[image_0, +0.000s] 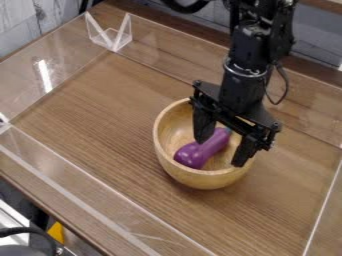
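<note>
A purple eggplant (199, 153) lies tilted in a tan wooden bowl (197, 178) at the middle of the table. My black gripper (223, 138) is open, reaching down over the bowl with its fingers either side of the eggplant's upper end, one near the bowl's left inside and the other toward the right rim. Whether it touches the eggplant is not clear, as the arm hides part of it.
A clear plastic stand (110, 33) stands at the back left. The wooden table (83, 135) is clear to the left and front of the bowl. A wall runs along the back.
</note>
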